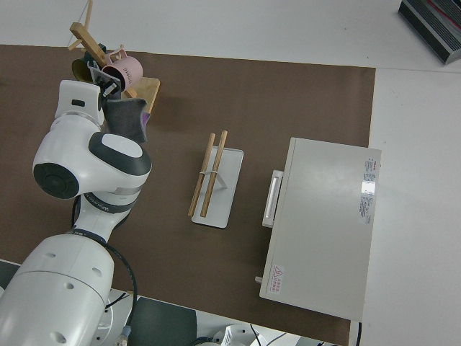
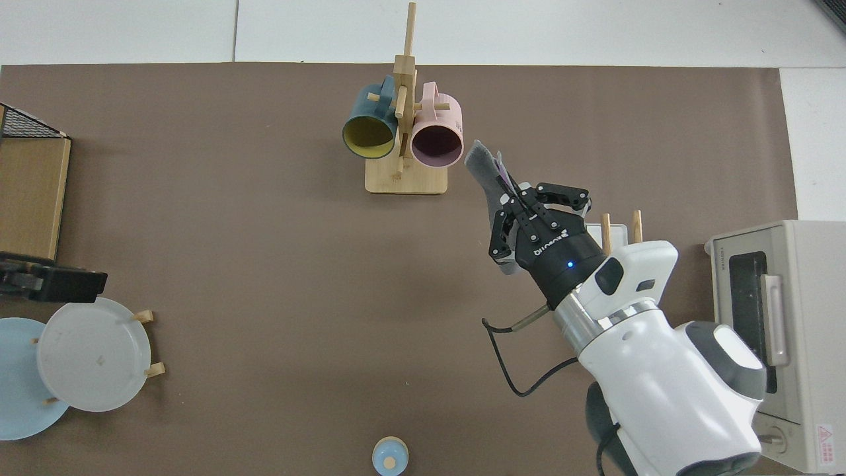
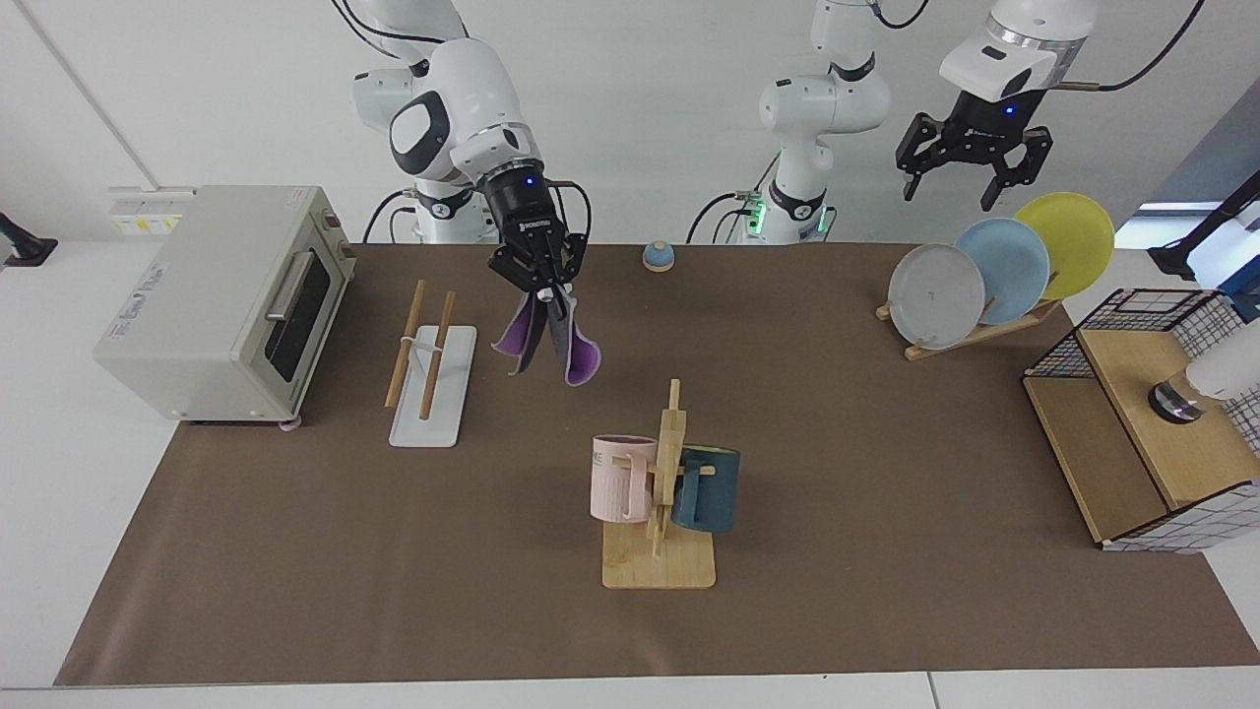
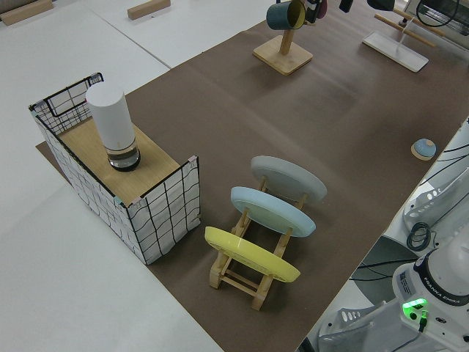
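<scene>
One gripper (image 2: 507, 210), dark with soft grey-purple pads (image 3: 581, 354), hangs between the mug tree (image 3: 658, 567) and a white stand (image 3: 456, 384) with two wooden posts; whether it is open or shut is unclear. The tree holds a pink mug (image 2: 436, 131) and a teal mug (image 2: 369, 119). The other gripper (image 3: 969, 177) is above the plates at the back, its two dark fingers apart and nothing seen between them.
Beside the stand is a white oven (image 1: 320, 223). A rack holds white (image 2: 94, 357), blue (image 3: 1001, 266) and yellow plates (image 4: 249, 253), near a wire-sided shelf (image 4: 150, 169). A small blue round object (image 2: 389, 456) lies near the edge. The middle is clear.
</scene>
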